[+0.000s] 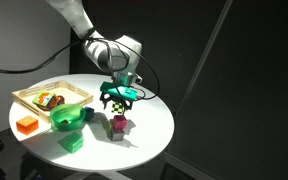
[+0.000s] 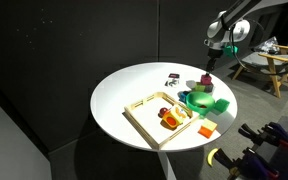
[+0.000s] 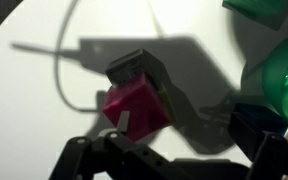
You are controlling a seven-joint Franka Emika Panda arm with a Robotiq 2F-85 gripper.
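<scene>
A pink block (image 1: pixel 119 123) sits on a grey block (image 1: pixel 117 135), with a green block (image 1: pixel 109 124) beside them. Above and behind this group, my gripper (image 1: pixel 121 95) hangs open, apart from the blocks. In the wrist view the pink block (image 3: pixel 137 105) appears nearer the left finger, and nothing is clasped. A yellow banana (image 2: pixel 217 157) shows beyond the table's edge in exterior view 2, against the dark floor.
A green bowl (image 1: pixel 66 116) stands left of the blocks, with a dark blue block (image 1: pixel 88 114) near it. A green block (image 1: pixel 72 143) and an orange block (image 1: pixel 27 125) lie near the table's edge. Farther back is a wooden tray (image 2: pixel 137 112) of toy food. The table's right side is clear.
</scene>
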